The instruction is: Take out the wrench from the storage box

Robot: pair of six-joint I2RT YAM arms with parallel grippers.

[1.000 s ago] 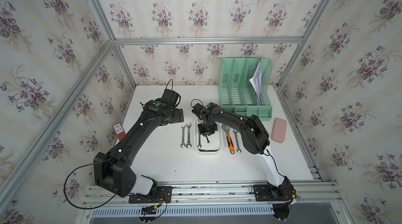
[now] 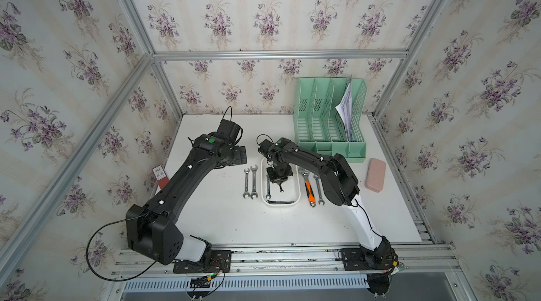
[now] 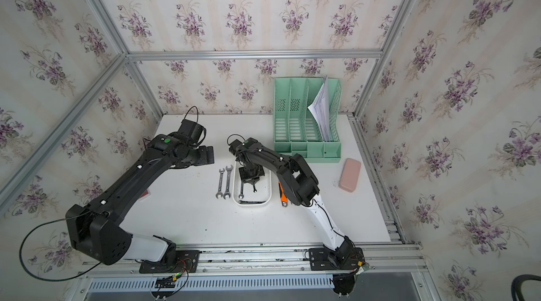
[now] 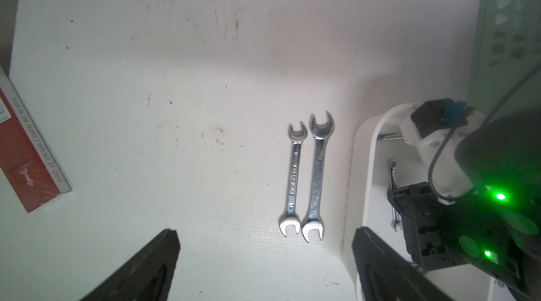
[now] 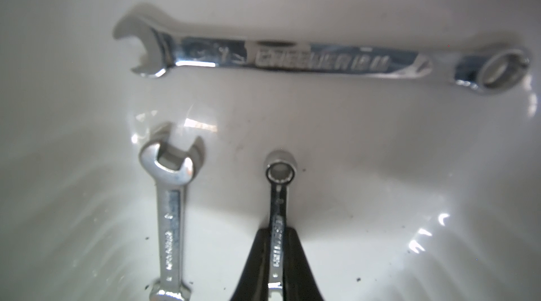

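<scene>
The white storage box [image 2: 299, 195] stands mid-table with several wrenches in it. In the right wrist view, a small ring-ended wrench [image 5: 276, 244] runs between the fingers of my right gripper. They stand close against both its sides; whether they grip it cannot be told. Beside it lies an open-ended wrench [image 5: 170, 227], and a longer combination wrench [image 5: 315, 56] crosses above, both on the box floor. From overhead, the right arm hides part of the box. My left gripper hangs open and empty over the table, left of the box.
Two silver wrenches [image 2: 246, 182] lie left of the box. To its right are an orange-handled adjustable wrench [image 2: 309, 191] and another wrench [image 2: 320, 189]. Behind stands a green rack [image 2: 324, 154]; a pink case [image 2: 376, 174] lies far right. The front table is clear.
The right arm has shifted slightly over the box, and the small wrench's lower end has moved a little. My left arm stays still.
</scene>
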